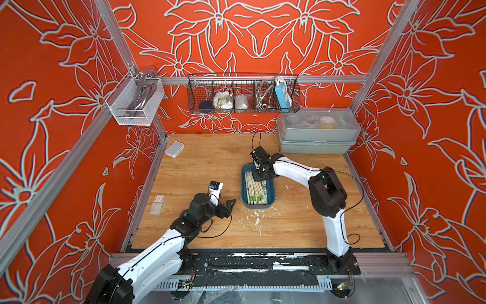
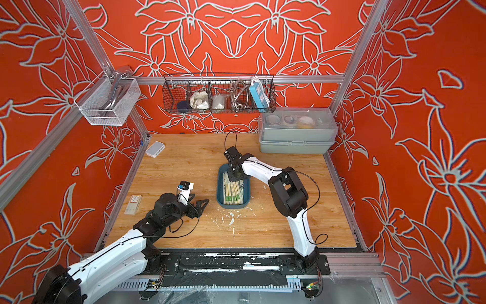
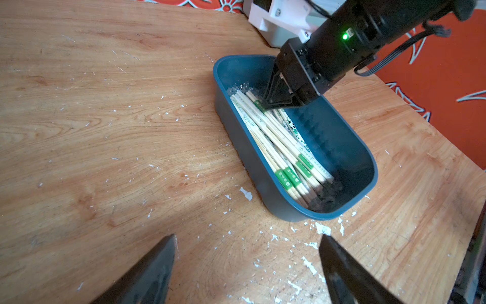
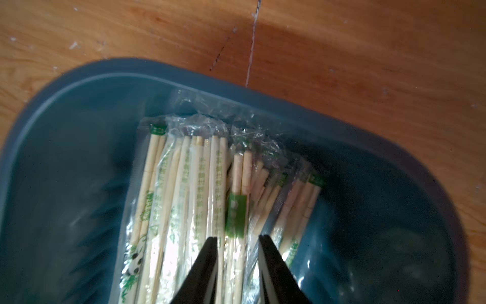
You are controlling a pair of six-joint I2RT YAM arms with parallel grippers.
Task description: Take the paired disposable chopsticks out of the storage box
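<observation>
Wrapped pairs of chopsticks (image 4: 200,177) with green bands lie lengthwise in the blue storage box (image 1: 274,195) at the middle of the table. Inside the box, my right gripper points down at the chopsticks, its fingers part open on either side of a pair with a green band (image 4: 236,215). Whether the fingers touch that pair cannot be told. My left gripper hovers left of the box, its blurred fingers wide apart with bare table between them.
A grey lidded container (image 1: 319,134) stands at the back right. A white box (image 1: 174,149) sits back left, and a small pack (image 1: 157,204) lies near the left edge. Table right of the storage box is clear.
</observation>
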